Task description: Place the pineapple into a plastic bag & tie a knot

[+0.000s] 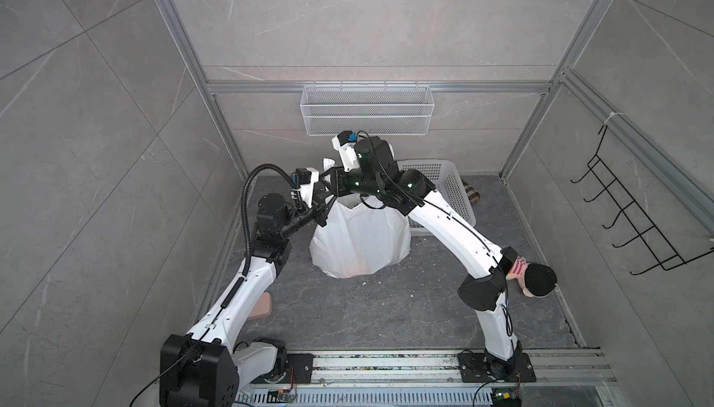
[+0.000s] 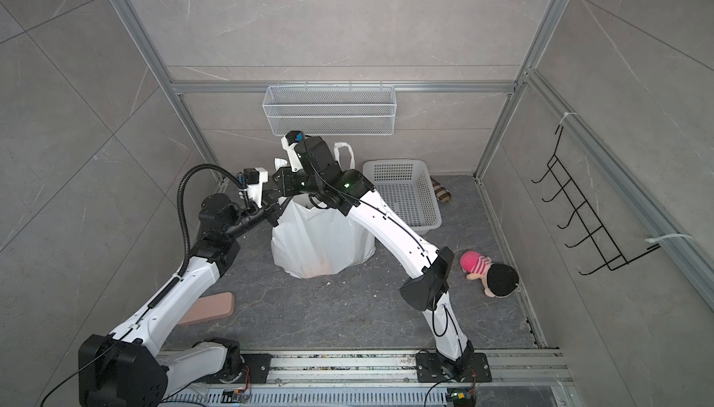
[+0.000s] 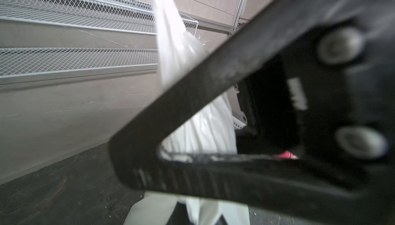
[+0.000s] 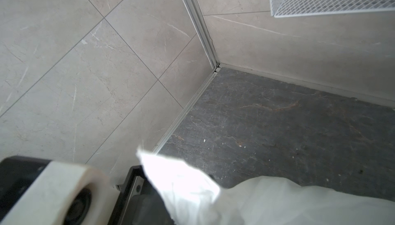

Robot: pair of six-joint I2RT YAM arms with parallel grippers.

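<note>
A white plastic bag [image 1: 360,239] stands on the grey floor, faintly pink near its base, its contents hidden. Its upper part rises in a twisted strand [image 3: 205,130] between my grippers, which meet above it. My left gripper [image 1: 323,206] is at the strand, just below the right one; its fingers are not clear. My right gripper [image 1: 333,178] is partway up the strand, where a white tip [image 4: 177,179] of plastic sticks out past it in the right wrist view; its fingers are mostly hidden there.
A grey perforated basket [image 2: 401,191] stands behind the bag. A doll [image 2: 491,277] lies at the right, a pink block [image 2: 208,306] at the front left. A mesh shelf [image 1: 366,109] hangs on the back wall, a black hook rack [image 1: 632,213] on the right wall.
</note>
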